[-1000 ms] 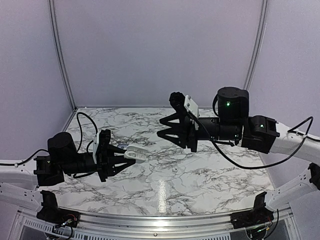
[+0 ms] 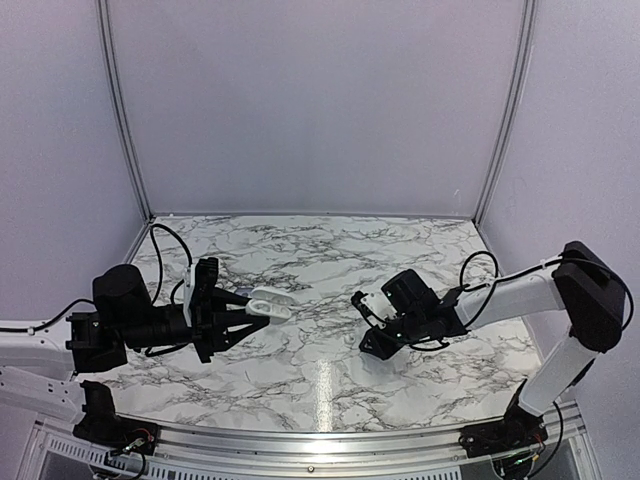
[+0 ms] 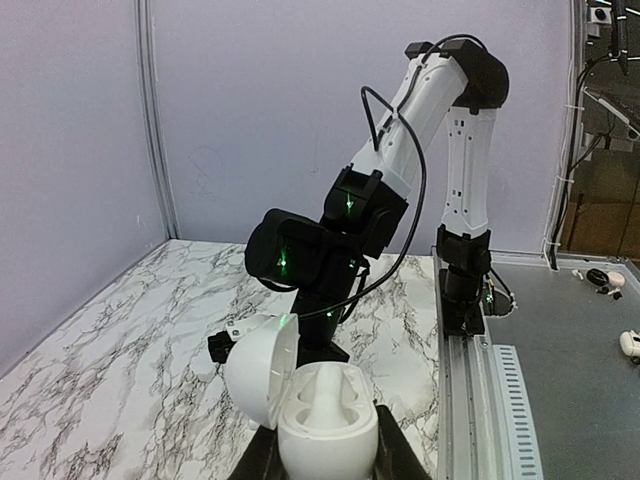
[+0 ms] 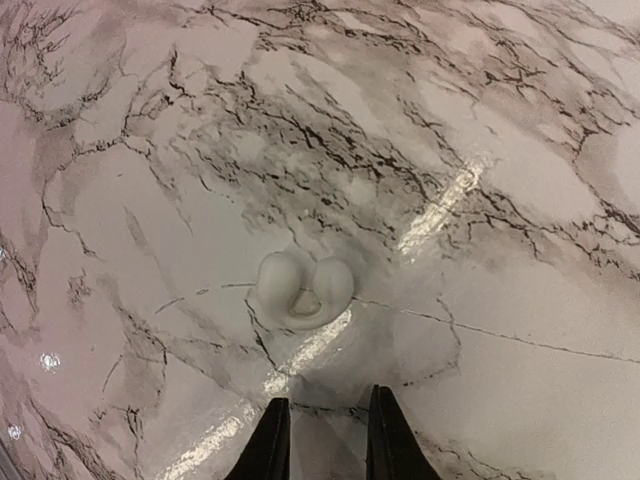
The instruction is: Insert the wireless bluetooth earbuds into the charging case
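My left gripper (image 2: 254, 309) is shut on the white charging case (image 2: 270, 303), held above the table with its lid raised. In the left wrist view the case's inner tray (image 3: 328, 400) faces up beside the lid (image 3: 262, 370); whether any earbud sits inside I cannot tell. A small white earbud (image 4: 304, 291) lies on the marble table in the right wrist view. My right gripper points down at the table with its fingers apart and nothing between them. The earbud is ahead of those fingertips, not between them. From the top, the right gripper hides the earbud.
Bare marble table (image 2: 320, 255) surrounds both arms, with free room at the back and middle. A metal rail (image 2: 310, 440) runs along the front edge. A bright light streak crosses the surface beside the earbud.
The right arm has come down toward the table and tilted its gripper downward over the spot where the earbud showed. The left arm and the case have stayed still.
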